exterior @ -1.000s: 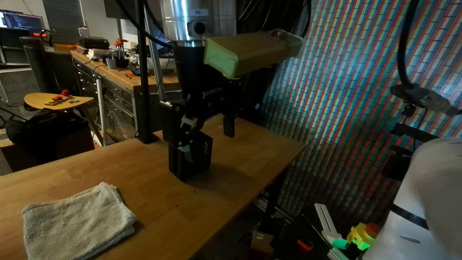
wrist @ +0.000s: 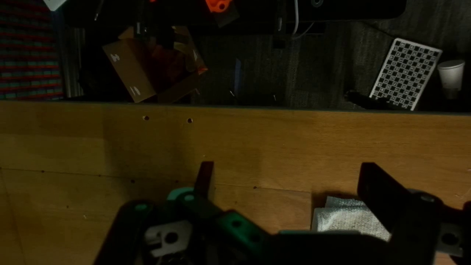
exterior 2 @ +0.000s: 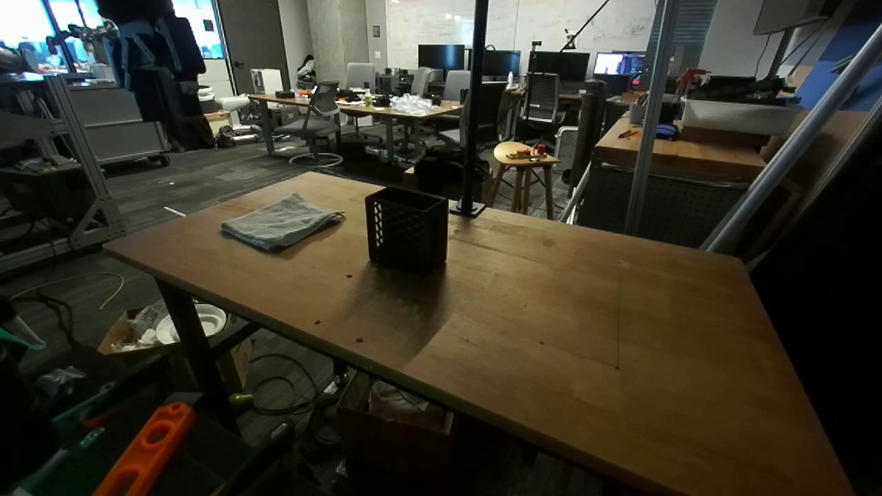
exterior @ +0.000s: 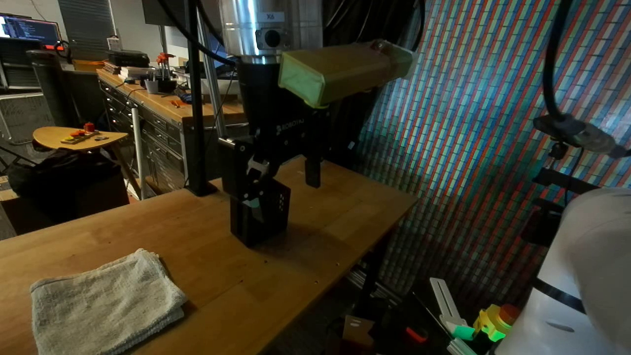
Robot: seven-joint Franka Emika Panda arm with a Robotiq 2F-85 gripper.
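My gripper hangs over the table in exterior view 1, close to a black perforated bin and partly in front of it. Its two fingers stand wide apart. In the wrist view the open gripper has nothing between its fingertips, with bare wood showing beyond. A folded grey cloth lies flat on the table, well to one side of the bin. Part of that cloth shows beside one finger in the wrist view. Exterior view 2 has the bin upright near the cloth; what it holds is hidden.
The wooden table is bare and clear over most of its top. A black post rises at its edge near the bin. Past the opposite edge, a cardboard box and a patterned board lie below the tabletop.
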